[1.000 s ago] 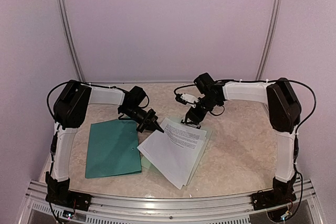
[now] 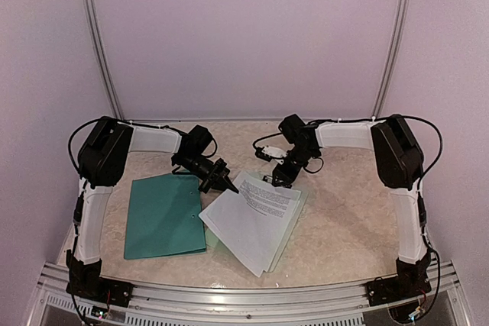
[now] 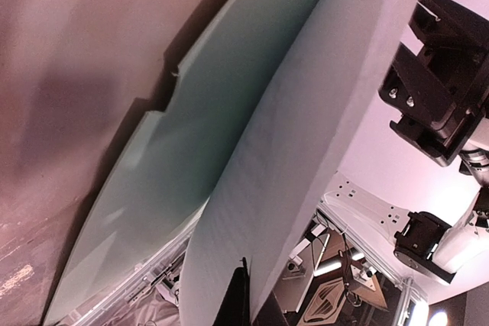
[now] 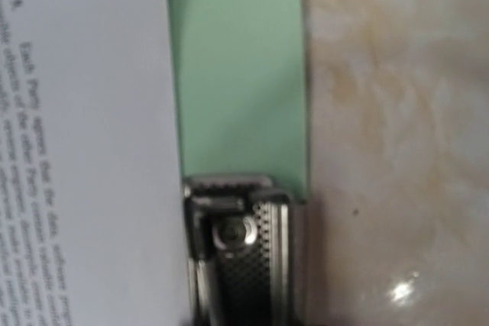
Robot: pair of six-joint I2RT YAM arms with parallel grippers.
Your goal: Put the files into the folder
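Observation:
White printed sheets (image 2: 248,227) lie askew over a pale green folder (image 4: 237,66) in the middle of the table. My left gripper (image 2: 232,187) is shut at the sheets' upper left corner; in the left wrist view a white sheet (image 3: 283,127) bends up beside its fingertips, and whether it is pinched is unclear. My right gripper (image 2: 283,182) is at the folder's metal clip (image 4: 237,250) along the top edge; its fingers are hidden in the right wrist view, so whether it is open or shut is unclear.
A closed teal folder (image 2: 160,219) lies at the left of the table. The right side of the table is clear, and bare table shows behind the papers.
My right arm has shifted left and slightly down toward the clip since a second ago. The left arm and papers look unchanged.

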